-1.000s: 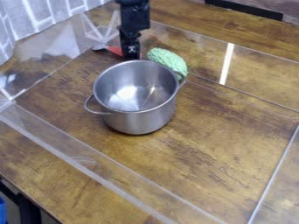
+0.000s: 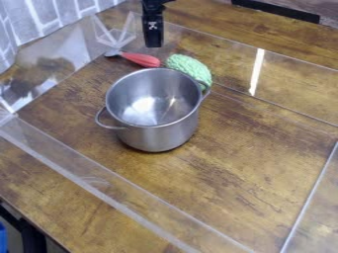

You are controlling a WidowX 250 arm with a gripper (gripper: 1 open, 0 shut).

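Note:
My black gripper point(image 2: 152, 32) hangs at the top of the camera view, raised above a red-handled utensil point(image 2: 140, 59) with a metal head, which lies behind the pot. Whether the gripper is open or shut is hard to tell. A steel pot point(image 2: 152, 111) with two side handles stands on the wooden table in the middle, its inside appearing empty. A pale green, bumpy object point(image 2: 191, 69) lies just behind the pot, to its right.
Clear plastic panels point(image 2: 57, 86) border the work area. A patterned light cloth point(image 2: 40, 25) hangs at the top left. The wooden table point(image 2: 244, 153) is bare to the right and front.
My gripper has risen toward the top of the view, away from the red-handled utensil, uncovering it. The pot and green object have not moved.

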